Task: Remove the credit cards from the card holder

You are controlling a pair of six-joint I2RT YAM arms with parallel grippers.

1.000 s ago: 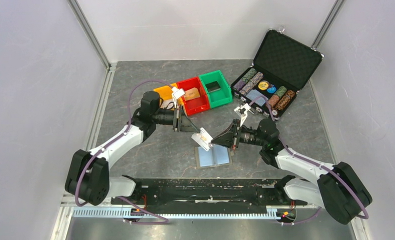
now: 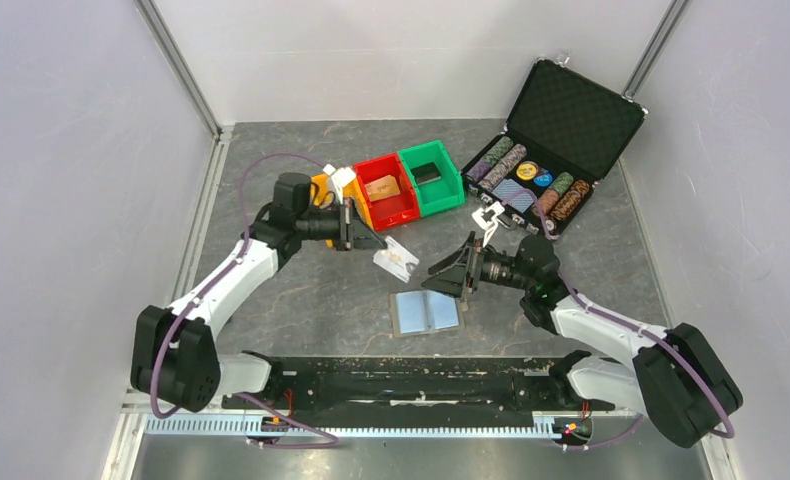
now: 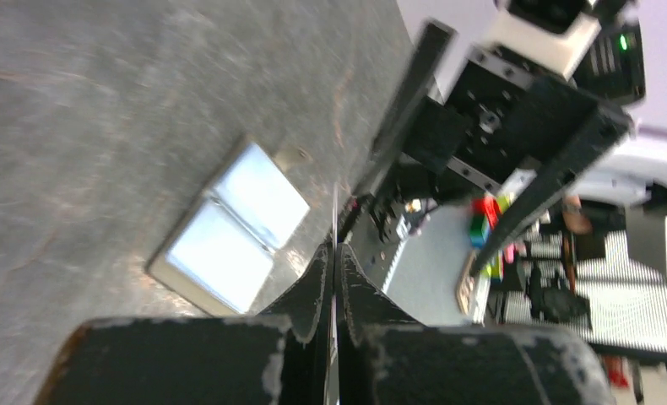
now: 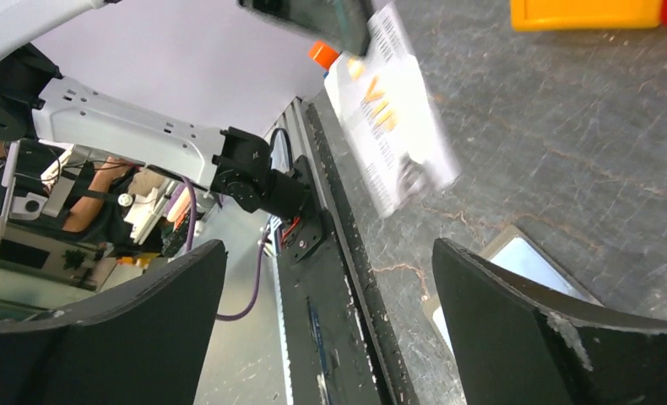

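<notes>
A white card [image 2: 397, 258] with orange marks and print hangs from my left gripper [image 2: 382, 243], which is shut on its edge. In the left wrist view that card [image 3: 335, 207] shows edge-on as a thin line at the fingertips. The right wrist view shows its printed face [image 4: 389, 114], blurred. My right gripper [image 2: 427, 278] is open, a short gap from the card, with nothing between its fingers. Below them a flat, grey-edged holder [image 2: 396, 315] with two pale blue panels lies open on the table; whether cards remain in it I cannot tell.
Yellow, red [image 2: 408, 216] and green [image 2: 439, 208] bins stand behind the left gripper. An open black case [image 2: 581, 115] with poker chips and a card deck sits at the back right. The table left of the holder is clear.
My left gripper has moved back left with the card, which has come away from the right gripper's fingertips. The right gripper has opened and stayed nearly in place.
</notes>
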